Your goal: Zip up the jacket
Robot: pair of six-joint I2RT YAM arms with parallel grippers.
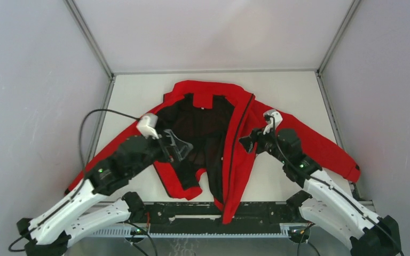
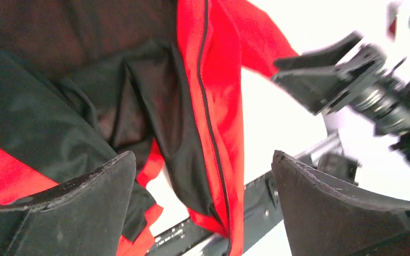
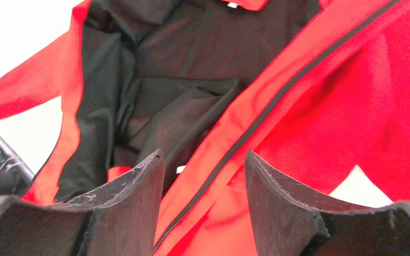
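Observation:
The red jacket [image 1: 304,138] lies spread on the white table with its front unzipped, showing the black lining [image 1: 205,130]. Along its right front panel runs a dark zipper strip [image 1: 235,136], and that panel's lower end hangs over the table's front edge. The left panel [image 1: 172,180] is folded outward. My left gripper [image 1: 186,146] stands open above the left side of the opening, with nothing between its fingers. Above the right panel's outer side is my right gripper [image 1: 247,143], open and empty; the zipper strip [image 3: 256,124] passes below its fingers. No zipper slider can be made out.
A black rail [image 1: 213,209] runs along the table's front edge. Bare white table [image 1: 288,88] shows around the jacket, and grey walls close in the sides and back. The left sleeve [image 1: 107,154] lies partly beneath my left arm.

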